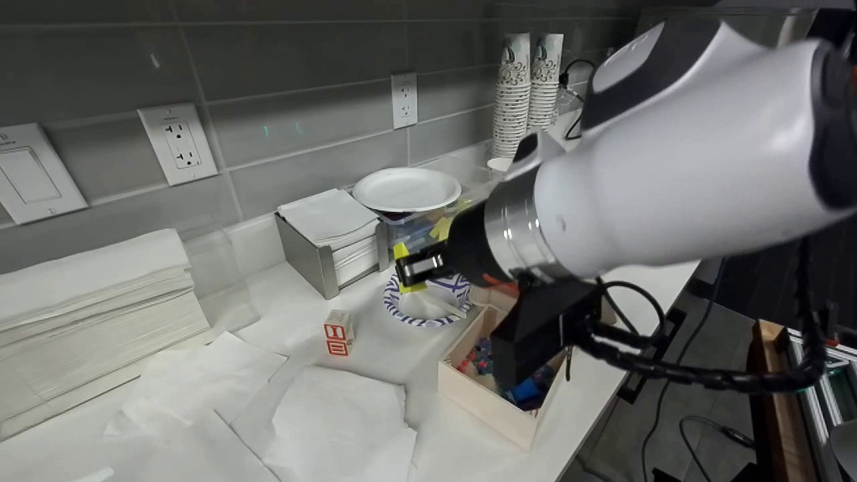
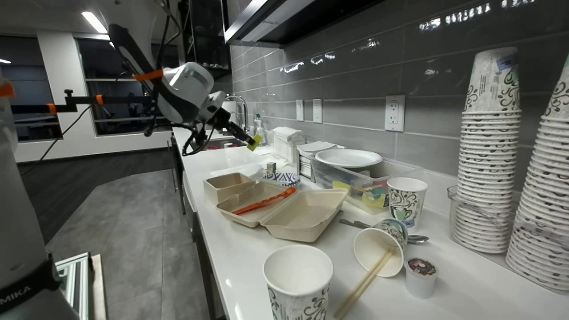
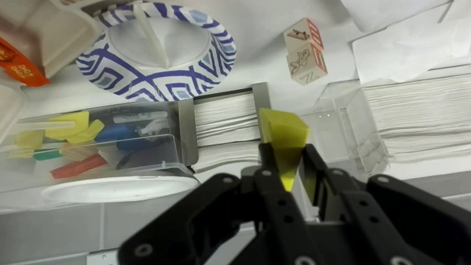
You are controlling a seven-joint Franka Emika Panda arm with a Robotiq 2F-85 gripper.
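Note:
My gripper is shut on a yellow block [image 3: 284, 128], which sticks out past the black fingertips in the wrist view. Seen from exterior view 1, the yellow block [image 1: 402, 252] is held up in the air in front of the patterned plate [image 1: 426, 321]. In exterior view 2 the same block [image 2: 254, 142] is at the tip of the arm, well above the counter. Two stacked letter blocks [image 1: 338, 333] stand on the counter. The wooden box [image 1: 482, 414] with red and blue pieces inside is partly hidden behind the arm.
A napkin holder [image 1: 325, 269], a clear bin [image 3: 174, 148] of coloured pieces topped by a white plate [image 1: 406, 189], and a stack of paper towels [image 1: 96, 313] line the wall. Tall cup stacks [image 2: 488, 160] and loose cups [image 2: 298, 272] occupy the other end. Loose paper [image 1: 341, 426] lies in front.

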